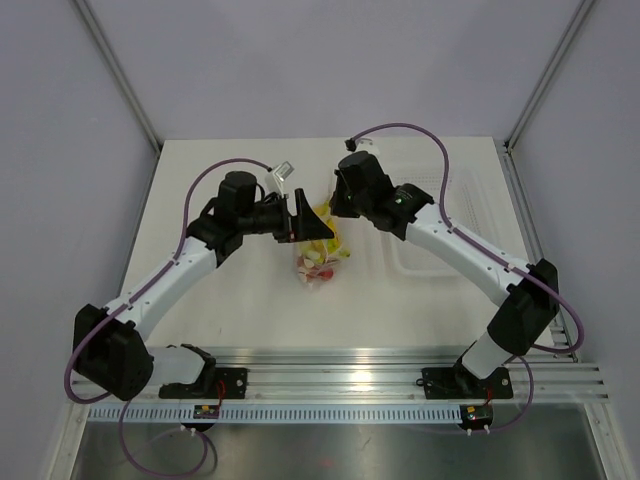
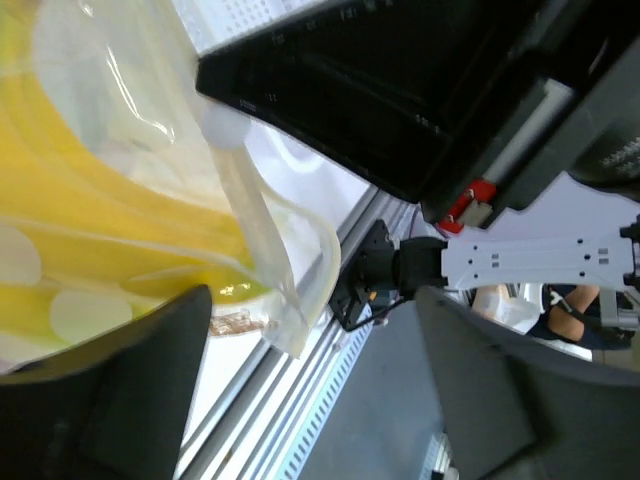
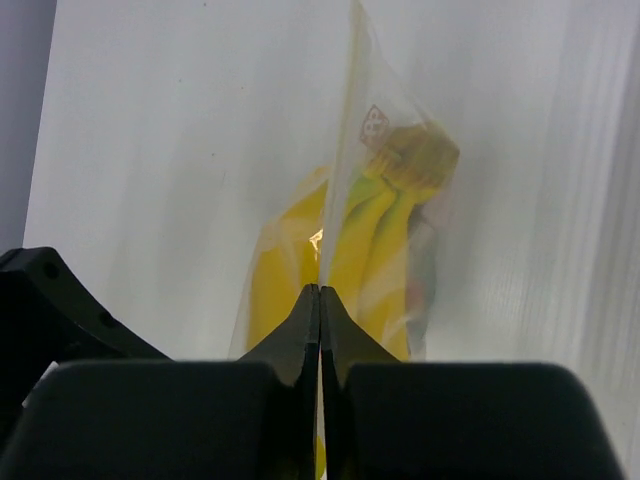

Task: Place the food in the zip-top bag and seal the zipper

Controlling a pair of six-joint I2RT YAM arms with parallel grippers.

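A clear zip top bag with yellow food and some reddish items inside lies between my grippers at the table's middle. My left gripper stands open just beside the bag's edge, its fingers blurred in the left wrist view. My right gripper is shut on the bag's upper edge strip, which rises from between its fingertips in the right wrist view. The yellow food shows through the plastic. Whether the zipper is sealed, I cannot tell.
A white perforated bin lies right of the bag, partly under my right arm. The white table is clear at the left and front. Metal rails run along the front edge.
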